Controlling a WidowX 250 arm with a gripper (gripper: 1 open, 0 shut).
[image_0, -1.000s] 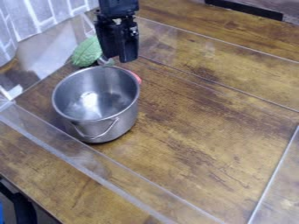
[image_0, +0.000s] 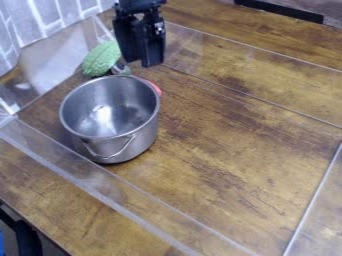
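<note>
A steel pot (image_0: 111, 121) with a wire handle stands on the wooden table at the left. Behind it lies a green vegetable-like object (image_0: 99, 60), with a small red item (image_0: 152, 89) partly hidden by the pot's rim. The black gripper (image_0: 142, 55) hangs above and behind the pot, near the green object; whether its fingers are open or shut is unclear.
The wooden surface (image_0: 241, 140) to the right of the pot is clear. Clear plastic panels border the work area, and a dark rail (image_0: 287, 10) runs along the top right edge.
The gripper has shifted very slightly; the pot and the other objects look unmoved.
</note>
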